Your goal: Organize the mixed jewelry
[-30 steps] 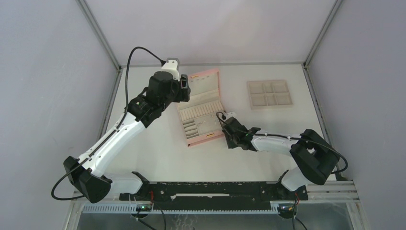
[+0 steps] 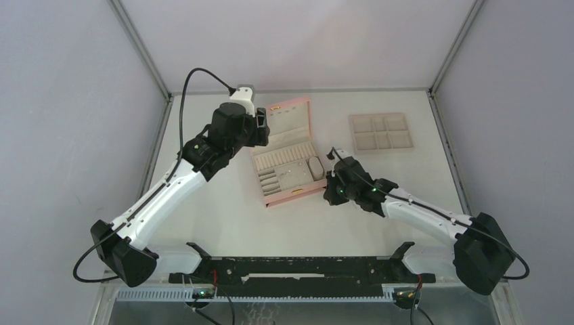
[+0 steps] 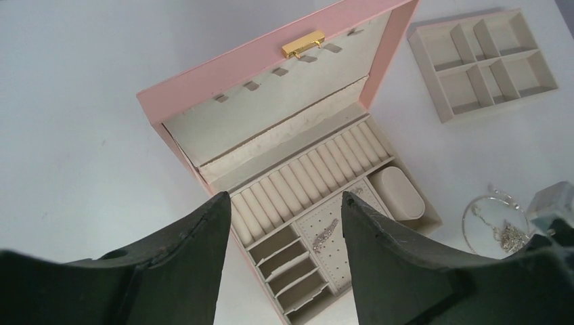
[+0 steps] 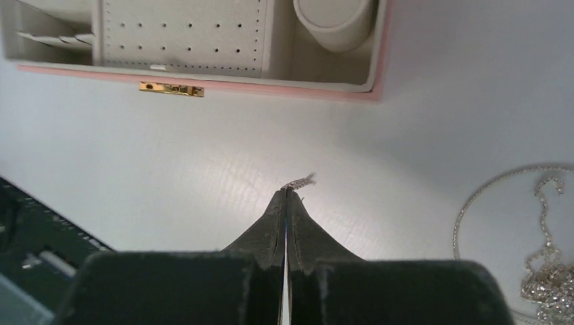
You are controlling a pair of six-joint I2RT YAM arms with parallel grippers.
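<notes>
In the right wrist view, my right gripper is shut on a small sparkling earring [image 4: 300,182], whose end sticks out past the fingertips. It hangs above bare table, in front of the pink jewelry box [image 4: 298,86]. The box stands open, and in the left wrist view another glittering earring [image 3: 326,235] lies on its perforated panel [image 3: 346,271]. Right of the box are a thin ring-shaped necklace [image 3: 466,217] and a tangled chain [image 3: 512,238]. My left gripper is open and empty, high over the box's left side.
A beige divided tray [image 2: 381,131] sits apart at the back right, its compartments empty. Inside the box are ring rolls [image 3: 306,177], slots at the left and a padded oval cushion [image 3: 398,193]. The table in front of the box is clear.
My right gripper has moved right, away from the box. The left arm has barely moved.
</notes>
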